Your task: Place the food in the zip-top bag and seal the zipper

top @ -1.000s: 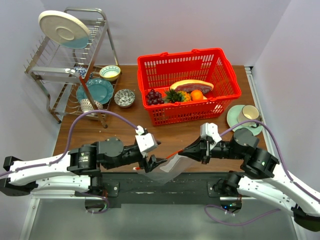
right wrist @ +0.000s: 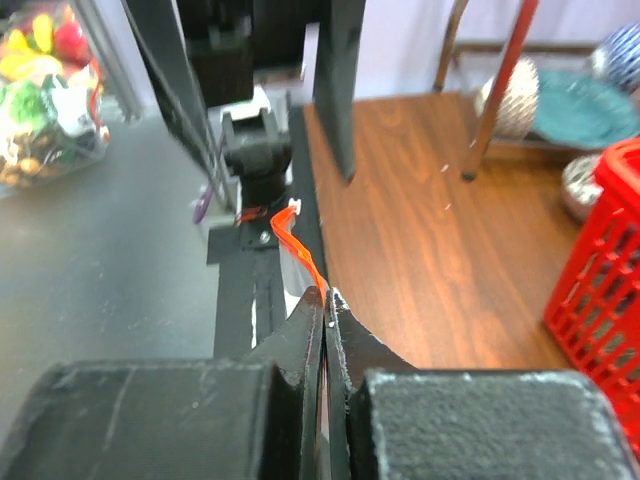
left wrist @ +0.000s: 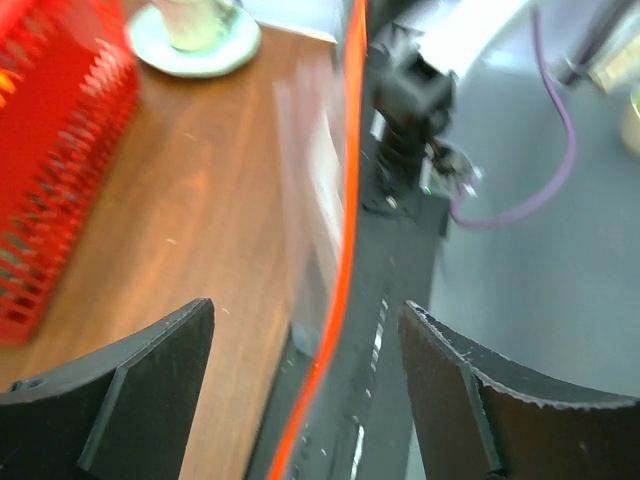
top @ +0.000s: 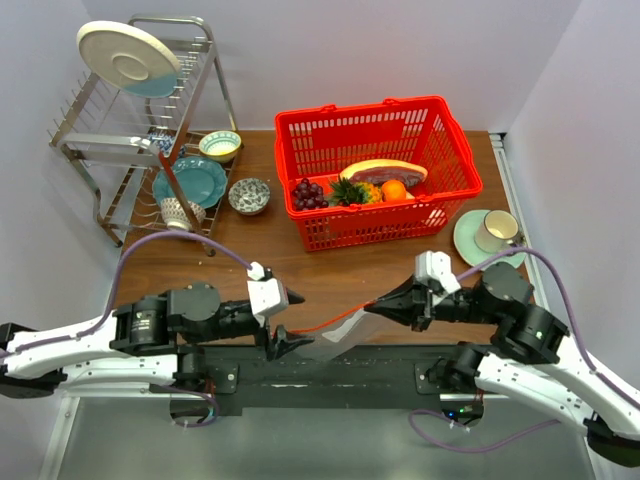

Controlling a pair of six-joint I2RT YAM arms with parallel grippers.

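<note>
A clear zip bag (top: pixel 338 343) with an orange-red zipper strip (left wrist: pixel 337 315) hangs at the table's front edge. My right gripper is shut on one end of the strip, which reaches out toward the left. My left gripper (top: pixel 285 320) stands open at the left, its two fingers either side of the strip's line in the left wrist view, apart, with nothing seen gripped. Grapes (top: pixel 308 195), a pineapple (top: pixel 370 192), an orange (top: pixel 393 190) and a long fruit slice (top: pixel 385 172) lie in the red basket (top: pixel 330 232).
A dish rack (top: pixel 135 145) with plates stands back left, beside a small bowl (top: pixel 249 197). A cup (top: pixel 495 230) on a saucer sits at the right. The wooden table is bare between basket and front edge.
My left gripper has moved left and down along the strip, away from my right gripper, leaving more of the strip in sight. The right arm is nearly unchanged.
</note>
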